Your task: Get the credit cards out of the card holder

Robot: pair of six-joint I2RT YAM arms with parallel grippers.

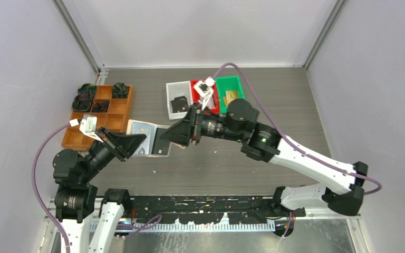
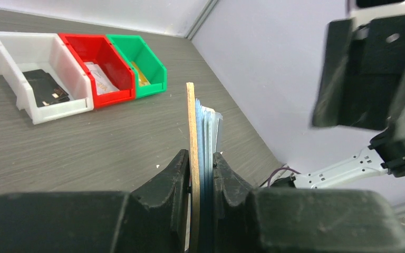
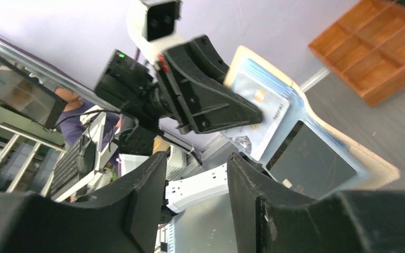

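Observation:
The card holder [image 1: 143, 138], tan-edged with light blue sleeves, is open in the top and right wrist views, showing a light card [image 3: 263, 110] and a dark card [image 3: 308, 161]. My left gripper is shut on it, and sees it edge-on in the left wrist view. My right gripper is open, just right of the holder in the top view and facing the dark card; nothing shows between its fingers in its wrist view.
A white box [image 2: 10, 63] with dark cards, a red box [image 2: 111, 95] and a green box [image 2: 155, 84] stand behind. An orange compartment tray [image 1: 117, 118] lies at the left. The right table area is clear.

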